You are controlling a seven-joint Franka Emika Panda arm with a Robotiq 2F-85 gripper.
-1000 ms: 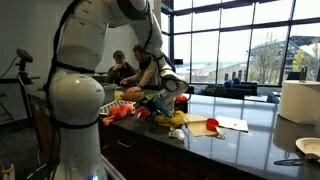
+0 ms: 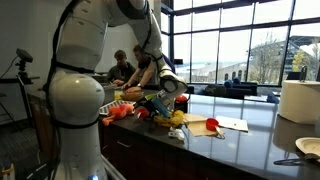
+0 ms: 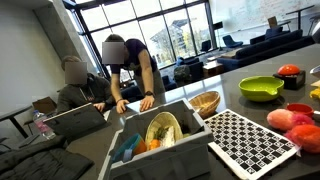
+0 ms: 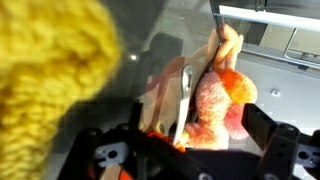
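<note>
My gripper is open in the wrist view, its black fingers set apart on either side of the frame. Between and beyond them lies an orange and pink plush-like toy, beside a thin pale handle. No contact with the fingers shows. A fuzzy yellow thing fills the left side, very close to the camera. In exterior view 1 the gripper is low over the cluttered end of the counter, close to yellow items; its fingers are too small to make out there.
In exterior view 2, a grey bin holds a bowl and other items near a white grid rack, a green bowl and pink-red round items. A red cup stands by white paper. The counter behind is largely bare.
The people in the background have shifted a little. The arm shows no clear movement, and the items on the counter look the same.
</note>
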